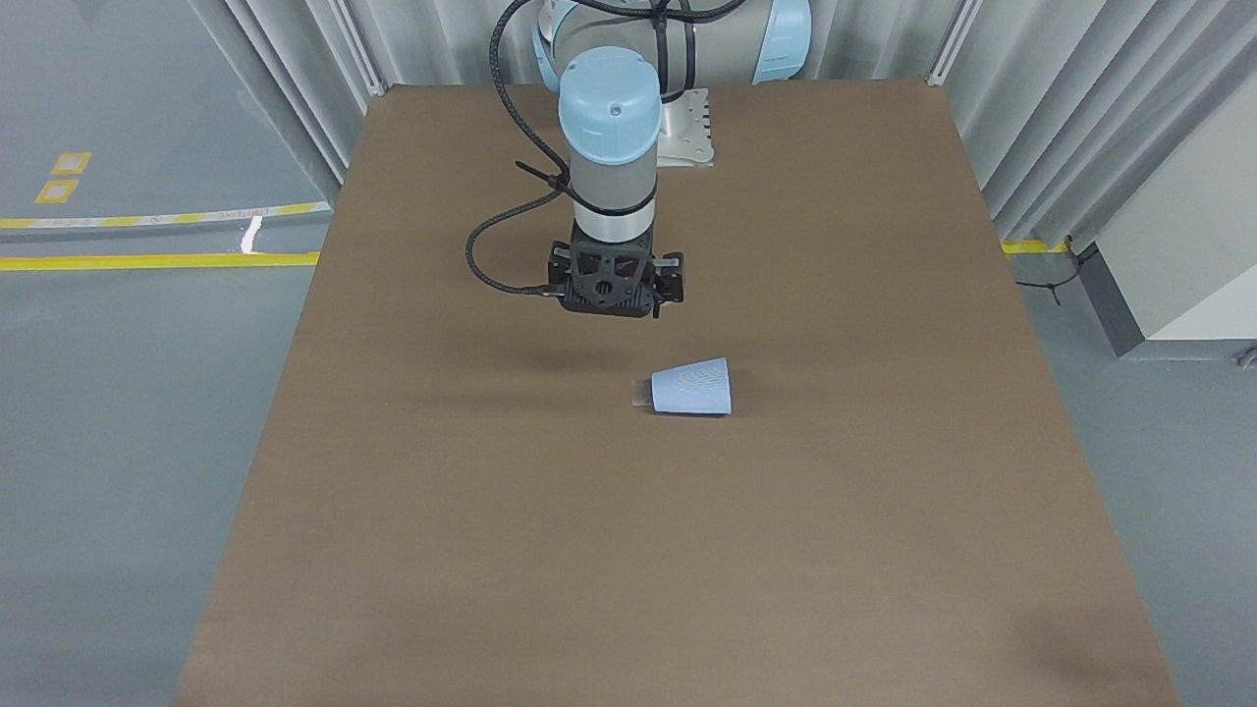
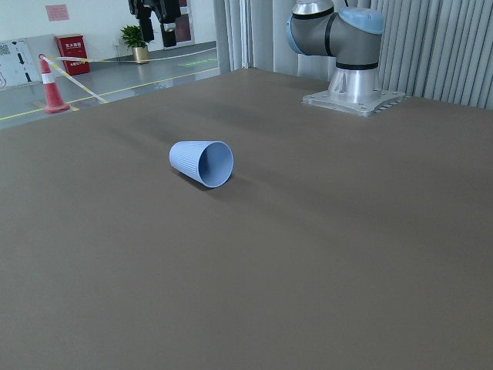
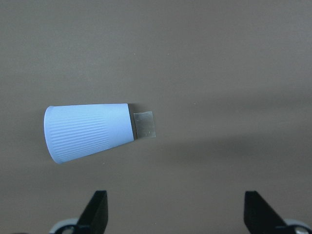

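A light blue ribbed cup [image 1: 690, 387] lies on its side on the brown table [image 1: 495, 495], its open end toward the right in the front view and facing the left camera [image 2: 189, 158]. A small clear square piece [image 3: 144, 125] lies at its narrow end. My gripper is above the table, behind the cup in the front view, its two black fingers wide open with nothing between them. In the wrist view the cup sits up and left of the gap between the fingers.
The robot base [image 2: 354, 100] stands on the back edge of the table, against pale curtains. The rest of the tabletop is bare.
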